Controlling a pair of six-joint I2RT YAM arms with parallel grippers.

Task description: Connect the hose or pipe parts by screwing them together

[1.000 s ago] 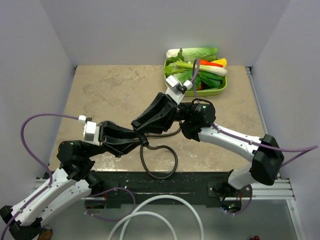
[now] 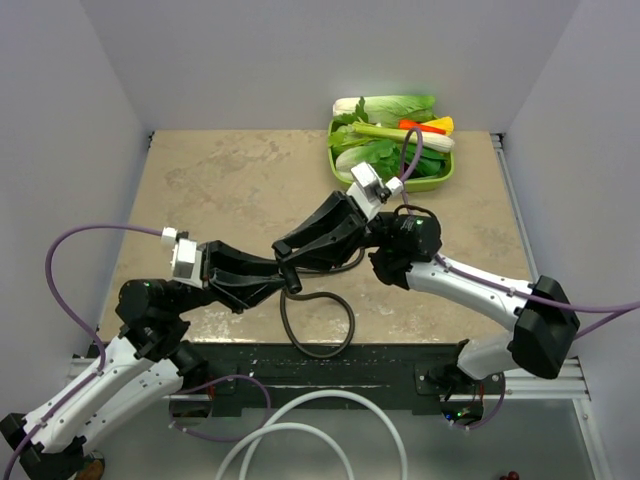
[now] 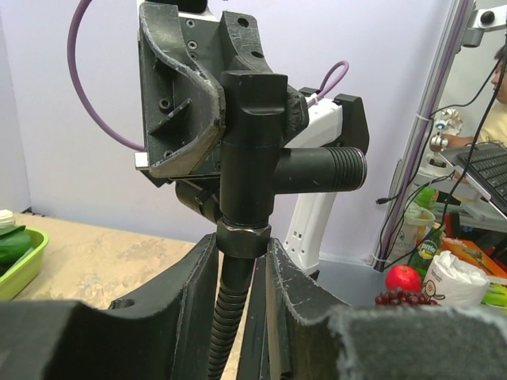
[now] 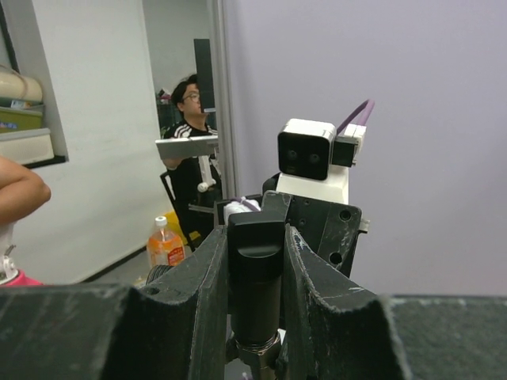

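My left gripper is shut on the hose's threaded end nut, with the ribbed black hose hanging below. A black tee fitting stands upright on that end, side branch pointing right. My right gripper is shut on the fitting's top, facing my left gripper from above. In the top view both meet over the middle of the table, with the rest of the dark hose lying in loops beneath them.
A green basket of vegetables sits at the back right. The left half of the table is bare. White tubing loops beyond the front edge.
My right arm and gripper have shifted slightly right and toward the front in the top view. My left arm is almost unchanged.
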